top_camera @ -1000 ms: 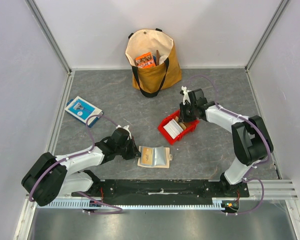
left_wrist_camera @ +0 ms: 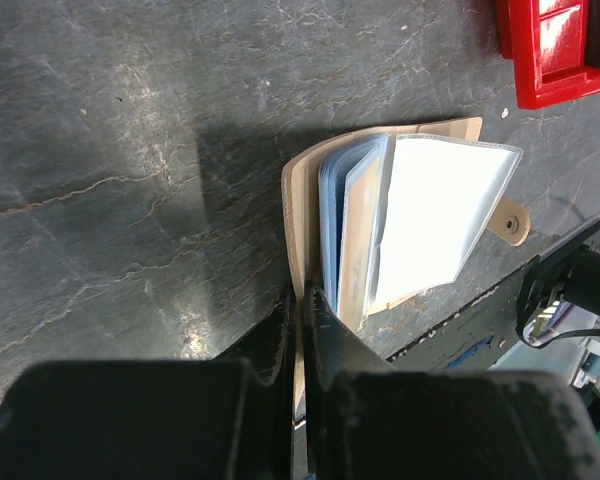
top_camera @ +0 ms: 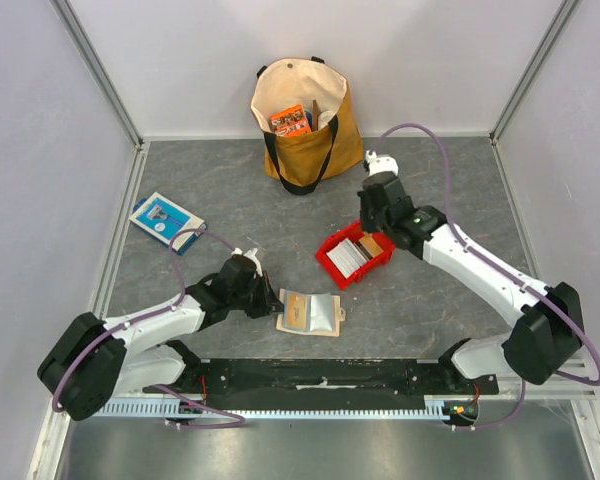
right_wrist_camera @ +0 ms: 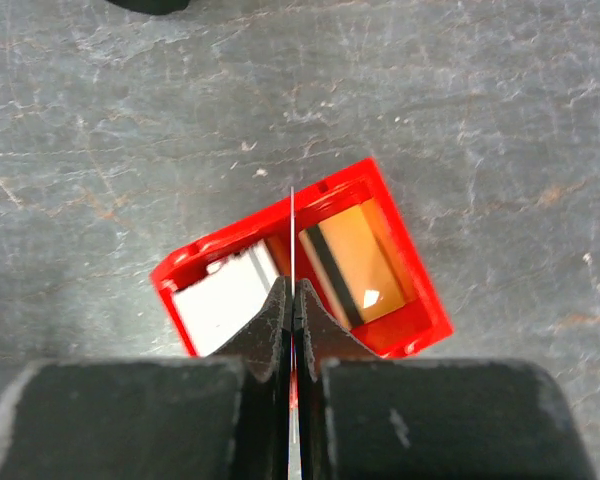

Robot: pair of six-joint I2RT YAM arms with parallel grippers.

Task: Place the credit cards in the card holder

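The card holder (top_camera: 310,313) lies open on the table, tan outside with clear sleeves. My left gripper is shut on its left cover edge; blue-edged sleeves (left_wrist_camera: 340,210) and a white page (left_wrist_camera: 430,215) fan out beside the fingers. Seen edge-on as a thin pale line, a credit card (right_wrist_camera: 292,235) stands upright in my right gripper, whose fingers are shut on it. That gripper hangs above the red tray (top_camera: 338,273). In the tray stand white cards (right_wrist_camera: 225,303) on one side and a gold card (right_wrist_camera: 360,255) on the other.
At the back stands a mustard tote bag (top_camera: 335,150) with items inside. A blue-and-white box (top_camera: 167,218) lies at the left. Bare grey table (top_camera: 250,190) separates them, and the right side is also clear.
My right gripper has risen from inside the red tray, lifting a card out.
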